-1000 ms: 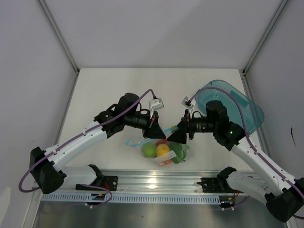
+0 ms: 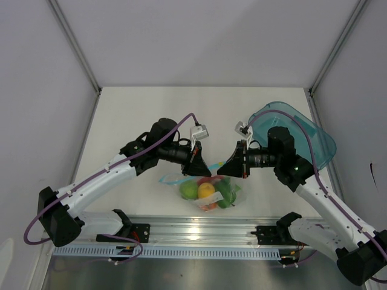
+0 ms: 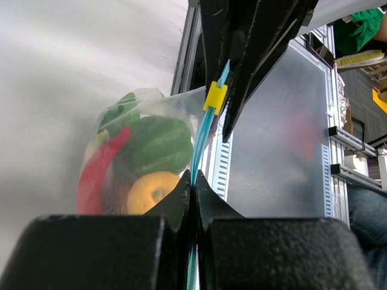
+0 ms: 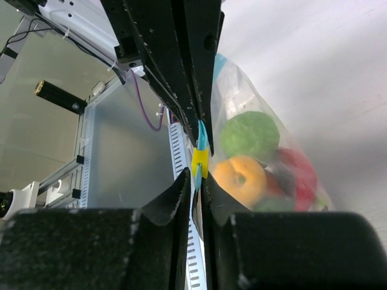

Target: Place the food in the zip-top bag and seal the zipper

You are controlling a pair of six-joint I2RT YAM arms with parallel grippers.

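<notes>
The clear zip bag [image 2: 211, 196] lies at the front centre, holding green produce [image 2: 188, 190], a yellow-orange round food [image 2: 206, 190] and a red pepper [image 3: 100, 172]. My left gripper is shut on the blue zipper strip, which runs up through its fingertips to the yellow slider [image 3: 214, 96]. My right gripper is shut at the yellow slider [image 4: 199, 160] on the same strip, close beside the left gripper. Both grippers hang over the bag's top edge.
An empty teal bin [image 2: 320, 145] stands at the back right. The back and left of the white table [image 2: 151, 103] are otherwise clear. The table's front edge and metal rail lie just below the bag.
My right gripper shifted slightly right over the bag's top edge. The left arm and the bag's food look unchanged.
</notes>
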